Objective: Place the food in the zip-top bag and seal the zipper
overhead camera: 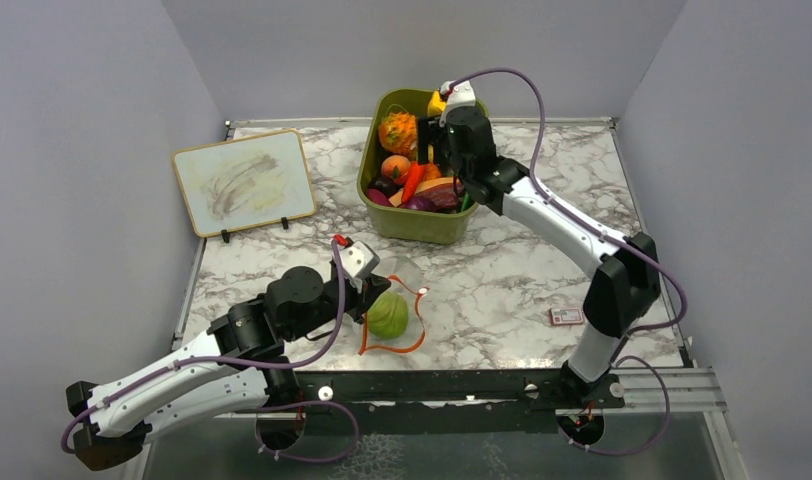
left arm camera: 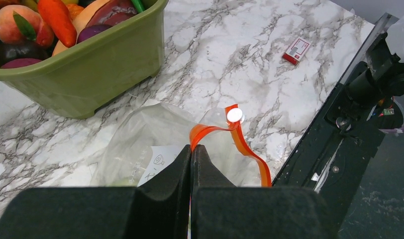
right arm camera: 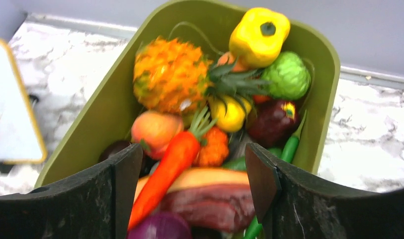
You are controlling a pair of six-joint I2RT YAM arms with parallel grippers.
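Note:
The zip top bag point(left arm camera: 128, 149), clear with an orange zipper strip point(left arm camera: 252, 154) and white slider point(left arm camera: 235, 114), lies on the front of the table, a green round item point(overhead camera: 387, 315) showing in it. My left gripper is shut at the bag's mouth, on the orange strip. My right gripper is part open over the green bin point(overhead camera: 422, 225), nothing held. Below it are a carrot point(right arm camera: 167, 169), pineapple point(right arm camera: 167, 74), yellow pepper point(right arm camera: 257, 37), peach point(right arm camera: 152, 129), eggplant point(right arm camera: 272, 124) and other foods.
A whiteboard point(overhead camera: 244, 180) on clips stands at the back left. A small red-and-white box point(overhead camera: 567, 316) lies at the front right. The table right of the bin and bag is largely clear.

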